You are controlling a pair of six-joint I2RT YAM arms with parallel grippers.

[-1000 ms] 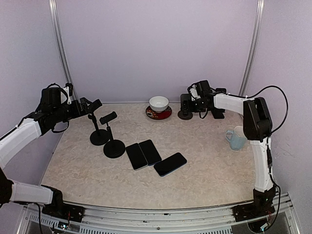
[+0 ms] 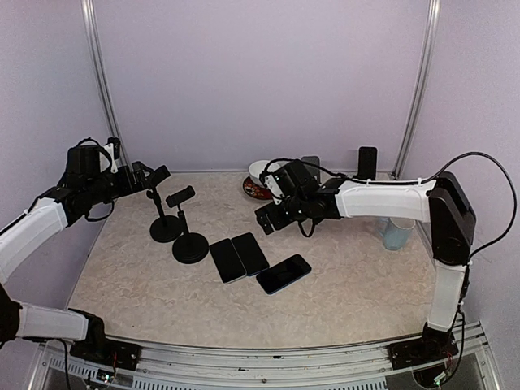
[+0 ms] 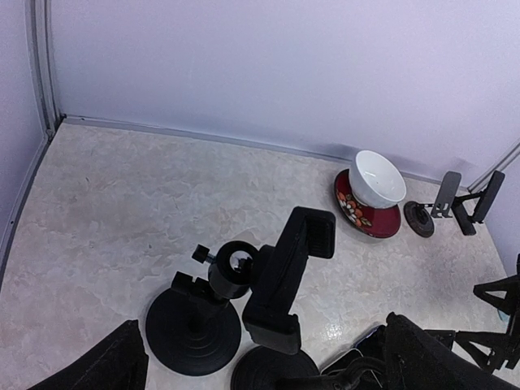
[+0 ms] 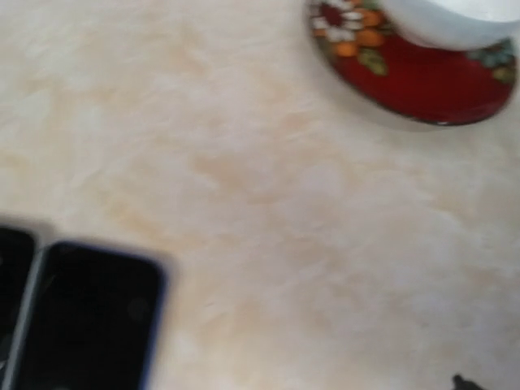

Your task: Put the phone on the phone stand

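Observation:
Three dark phones lie face up mid-table: a left one (image 2: pixel 227 261), a middle one (image 2: pixel 249 253) and a right one (image 2: pixel 283 274); two show blurred in the right wrist view. Black stands with round bases (image 2: pixel 165 229) (image 2: pixel 190 249) are at the left, and my open left gripper (image 2: pixel 136 178) is above the rear one, whose head (image 3: pixel 276 284) fills the left wrist view's middle. My right gripper (image 2: pixel 268 218) is open over the table, behind the phones. More stands (image 3: pixel 446 192) (image 2: pixel 366 162) stand at the back right, partly hidden by my arm in the top view.
A white bowl (image 3: pixel 375 177) sits on a red flowered plate (image 4: pixel 422 93) at the back. A light blue mug (image 2: pixel 396 236) is at the right, partly behind my right arm. The front of the table is clear.
My right gripper has moved left and toward the front, from the back-right stands to above the area behind the phones. My left arm and the objects are unchanged.

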